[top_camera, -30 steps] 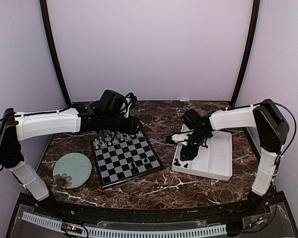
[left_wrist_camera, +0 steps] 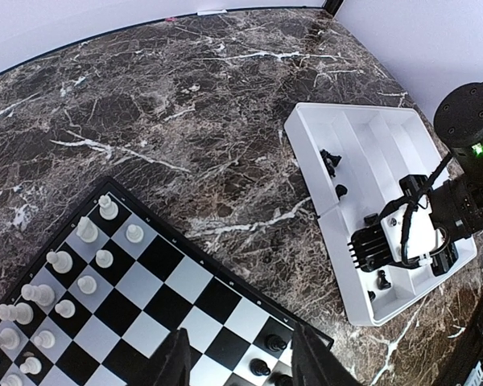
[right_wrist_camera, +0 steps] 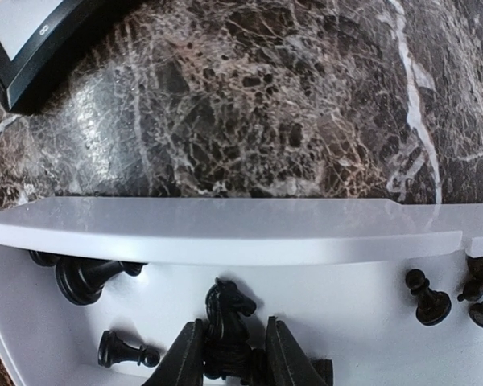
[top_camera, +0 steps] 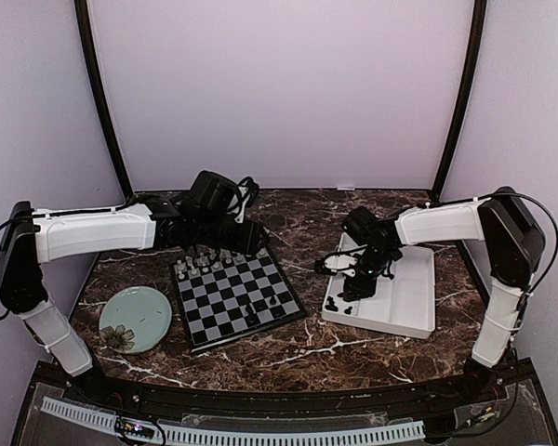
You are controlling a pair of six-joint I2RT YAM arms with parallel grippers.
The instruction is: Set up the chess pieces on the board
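The chess board point(top_camera: 232, 302) has white pieces along its far-left side and a few black pieces on the near right; a black piece point(left_wrist_camera: 276, 343) shows on it in the left wrist view. Above the board's far edge, my left gripper is open, nothing in its grasp. Over the white box point(right_wrist_camera: 225, 233), my right gripper points down into it. A black knight point(right_wrist_camera: 225, 310) stands between its fingers, a gap visible on the right side, so the fingers look open around it. The knight's base is partly hidden by the gripper's fingers.
Loose black pieces lie in the box, including a pawn point(right_wrist_camera: 428, 297) on the right, another pawn point(right_wrist_camera: 127, 350) at left and a larger piece point(right_wrist_camera: 88, 277). The box wall stands between the pieces and the board. A green plate point(top_camera: 135, 319) sits left of the board.
My right gripper has come slightly to the right and nearer the front inside the box. The left arm has shifted only a little. The pieces on the board look unchanged.
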